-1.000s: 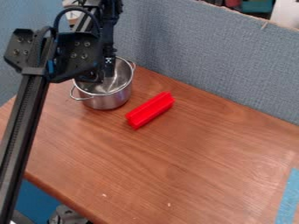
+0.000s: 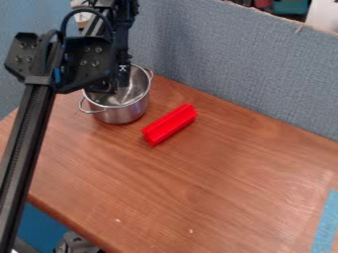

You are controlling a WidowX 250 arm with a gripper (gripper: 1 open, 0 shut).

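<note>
A steel pot (image 2: pixel 126 110) with side handles stands on the wooden table near the back left. My black gripper (image 2: pixel 111 85) is down at the pot, its lower part over or inside it and largely hidden by the arm, so its fingers are hard to make out. A red ridged block (image 2: pixel 169 124) lies on the table to the right of the pot, apart from it.
The wooden table (image 2: pixel 211 188) is clear across its front and right. Grey padded walls (image 2: pixel 238 74) border the back and left. A blue tape strip (image 2: pixel 325 217) lies at the right edge.
</note>
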